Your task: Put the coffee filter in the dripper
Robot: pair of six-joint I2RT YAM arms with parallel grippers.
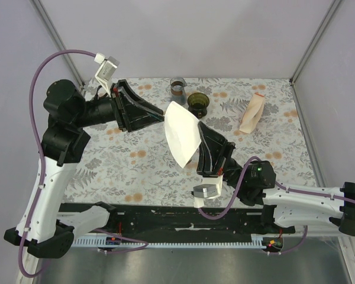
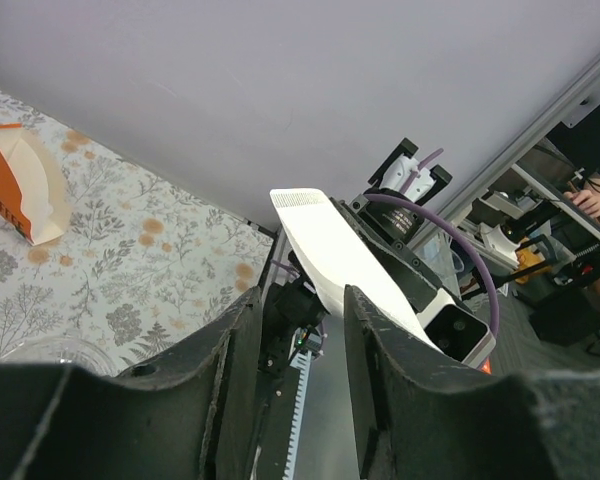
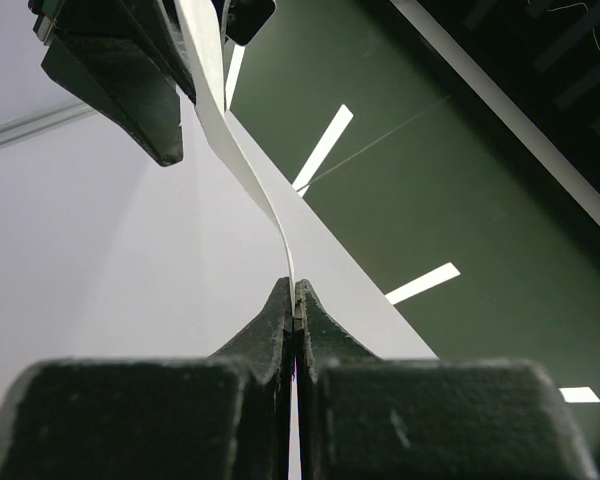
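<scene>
A white paper filter (image 1: 182, 133) is raised above the table, pinched by my right gripper (image 1: 204, 145), whose fingertips (image 3: 280, 320) close on the thin sheet. My left gripper (image 1: 148, 115) is at the filter's upper left side; in the left wrist view its fingers (image 2: 380, 380) stand part open, with the filter (image 2: 335, 260) just beyond them. Whether the sheet lies between them is unclear. The olive dripper (image 1: 199, 109) stands at the back of the table, partly behind the filter.
A glass carafe (image 1: 178, 89) stands left of the dripper. A coffee filter pack (image 1: 252, 112) lies at the back right. A clear round vessel (image 2: 55, 355) shows below the left gripper. The table's right side is mostly free.
</scene>
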